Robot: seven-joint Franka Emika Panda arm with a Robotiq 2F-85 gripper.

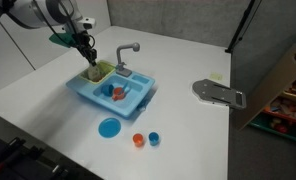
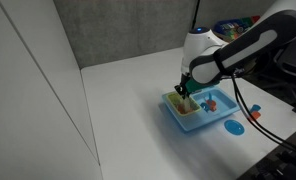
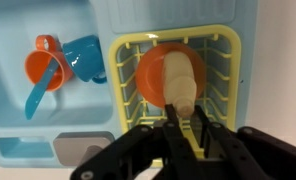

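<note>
A pale cylindrical object (image 3: pixel 178 75) with a tan near end stands or lies over an orange-red round dish (image 3: pixel 150 78); both are inside the yellow rack (image 3: pixel 121 75) at one end of the light blue toy sink (image 1: pixel 142 92). My gripper is over that rack, its fingertips close to the tan end of the pale object. Whether they touch it cannot be made out. In exterior view 2 the gripper (image 2: pixel 185 92) reaches down into the rack.
Beside the rack, an orange cup (image 3: pixel 38 68) and a blue cup (image 3: pixel 86 58) lie in the basin. The grey faucet (image 1: pixel 128 47) rises behind. On the table are a blue plate (image 1: pixel 110 128), an orange cup (image 1: pixel 138 140) and a blue cup (image 1: pixel 154 138).
</note>
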